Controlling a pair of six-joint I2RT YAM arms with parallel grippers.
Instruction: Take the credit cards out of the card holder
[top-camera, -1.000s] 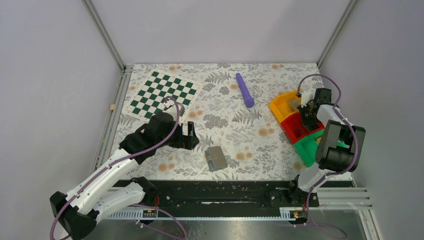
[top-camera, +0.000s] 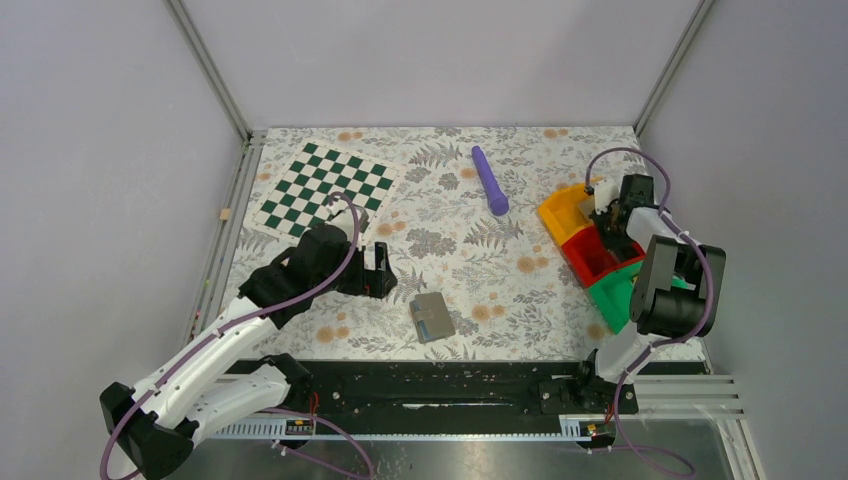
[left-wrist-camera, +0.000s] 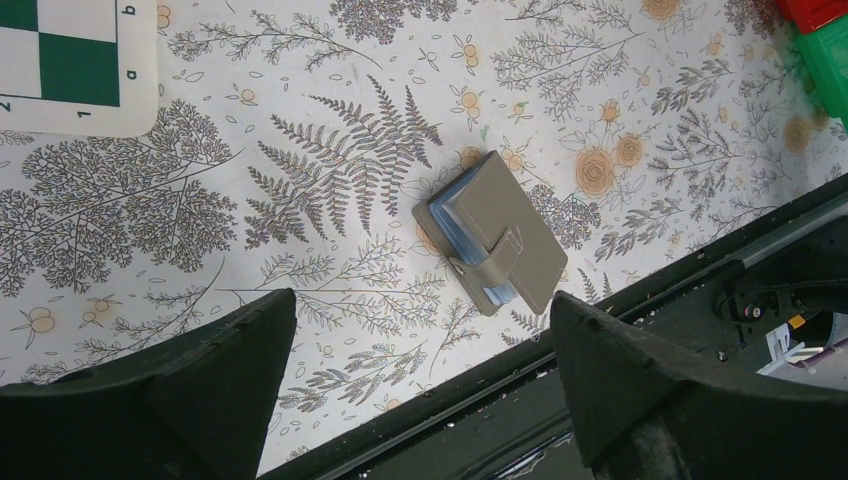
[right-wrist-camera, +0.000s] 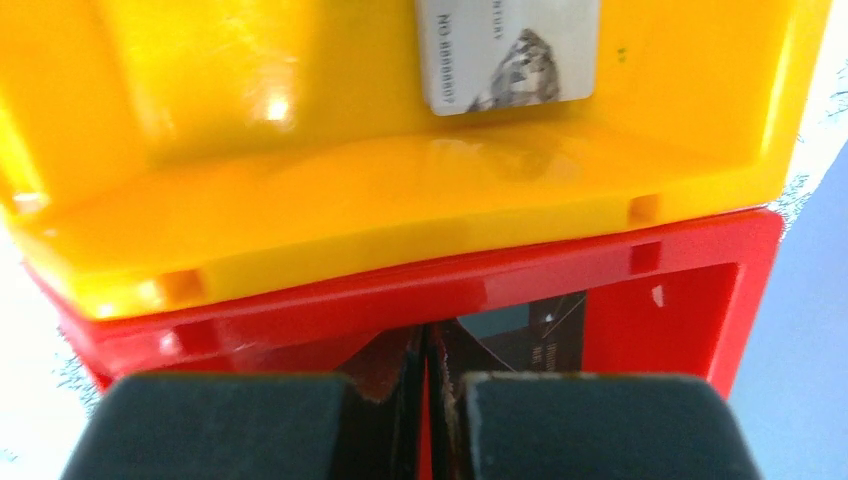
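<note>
A grey-brown card holder (top-camera: 432, 316) with blue sleeves and a strap (left-wrist-camera: 500, 230) lies closed on the front middle of the table. My left gripper is open, above and to the left of it, nothing between its fingers. My right gripper is shut, over the red bin (right-wrist-camera: 660, 330) at the right; whether anything is between its fingers is hidden. A dark card (right-wrist-camera: 550, 330) lies in the red bin, and a pale printed card (right-wrist-camera: 508, 55) in the yellow bin (right-wrist-camera: 260, 80).
A checkered board (top-camera: 330, 175) lies at the back left, a purple cylinder (top-camera: 488, 180) at the back middle. The green bin (top-camera: 610, 295) is at the right front. The middle of the table is clear.
The right arm has shifted very slightly left in the top view. The left arm and the card holder are unchanged.
</note>
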